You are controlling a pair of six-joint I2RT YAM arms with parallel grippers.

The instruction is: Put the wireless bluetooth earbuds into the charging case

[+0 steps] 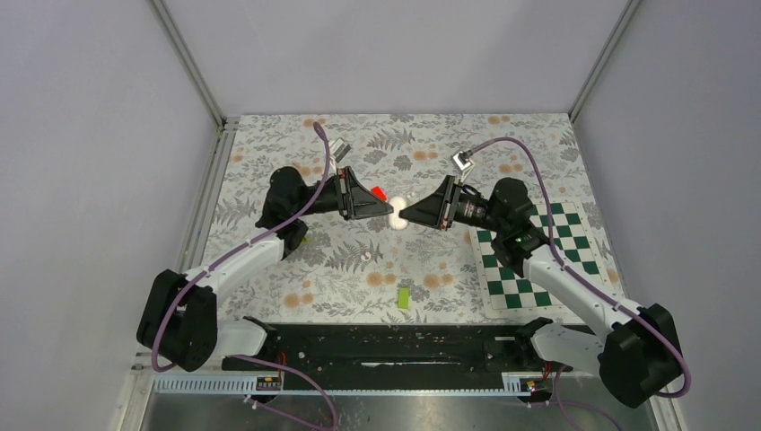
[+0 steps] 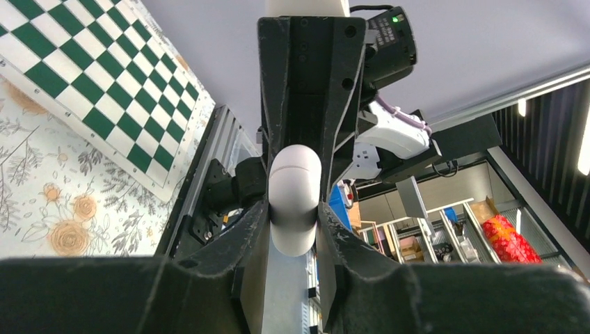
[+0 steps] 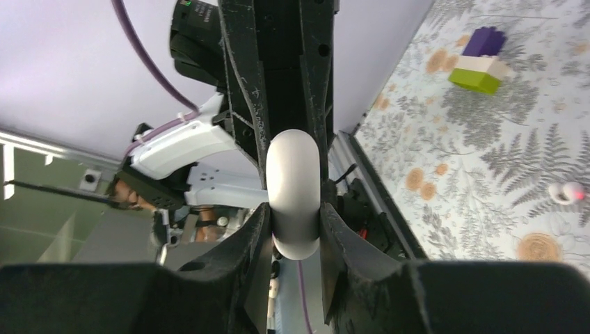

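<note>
The white charging case [image 1: 397, 213] [image 2: 293, 198] [image 3: 294, 194] is held in the air between both grippers, over the middle of the table. My left gripper [image 1: 389, 208] is shut on it from one side and my right gripper [image 1: 403, 215] from the other. In both wrist views it looks like a closed oblong capsule, with a seam showing in the left wrist view. A small white earbud with a red tip [image 3: 572, 193] lies on the table in the right wrist view.
A red block [image 1: 379, 193], a green block [image 1: 403, 298] and a stack of purple, white and green blocks [image 3: 478, 74] lie on the flowered table. A checkered board [image 1: 504, 287] covers its right part.
</note>
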